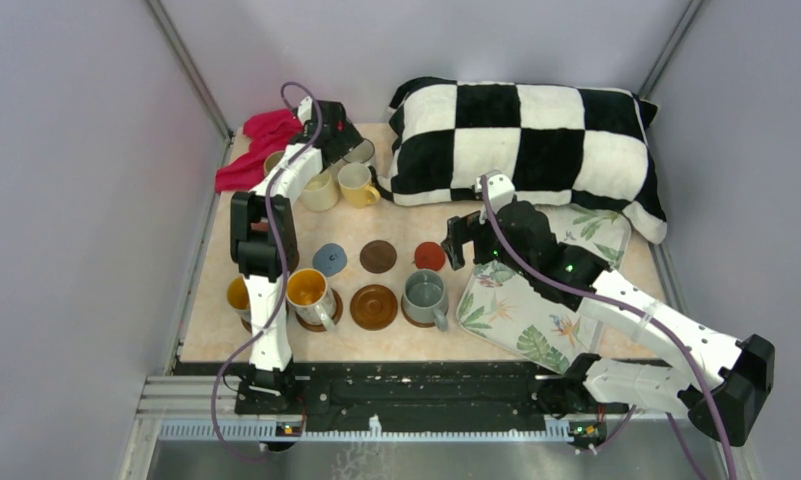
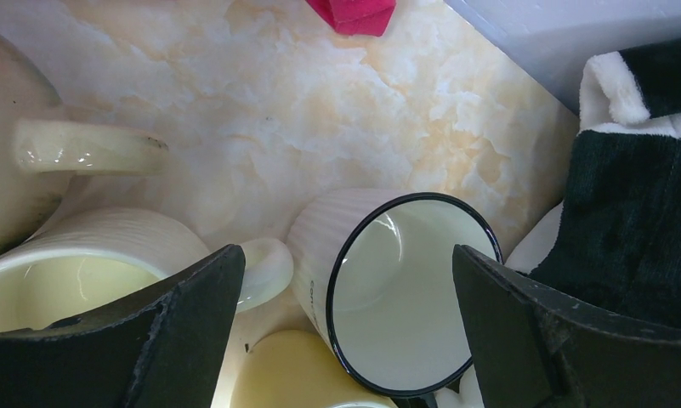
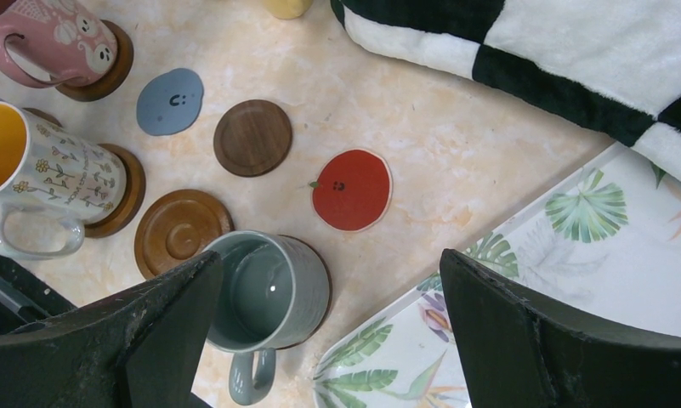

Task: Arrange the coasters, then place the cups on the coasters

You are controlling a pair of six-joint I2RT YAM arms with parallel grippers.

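Note:
In the left wrist view, a white cup with a black rim (image 2: 413,297) stands between the spread fingers of my open left gripper, which is over it with nothing gripped. From the top, that gripper partly covers the cup. Four kinds of coaster lie bare mid-table: a blue one (image 1: 330,259), a dark brown one (image 1: 378,256), a red one (image 1: 429,256) and a round brown one (image 1: 374,307). My right gripper is open and empty, above the table near the red coaster and a grey mug (image 3: 264,293).
A yellow mug (image 1: 357,185) and a cream mug (image 1: 319,191) crowd the cup. Behind are a red cloth (image 1: 261,150) and a checkered cushion (image 1: 521,140). A white mug, orange inside (image 1: 310,296), stands at the front. On the right lies a leaf-patterned tray (image 1: 521,320).

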